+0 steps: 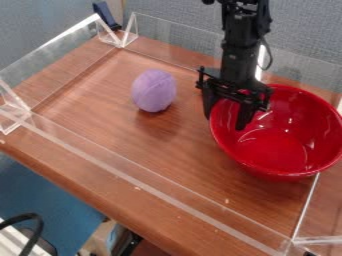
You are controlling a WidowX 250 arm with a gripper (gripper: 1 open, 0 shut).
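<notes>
My black gripper point(234, 100) reaches down from the top of the view to the left rim of a large red bowl point(281, 140) on the right of the wooden table. Its fingertips are at or just inside the rim; whether they grip it is hard to tell. A purple ball point(154, 90) rests on the table left of the bowl, apart from it and from my gripper.
Clear plastic walls point(22, 108) border the wooden table point(120, 160). The table's middle and near left are bare. The bowl sits close to the right wall.
</notes>
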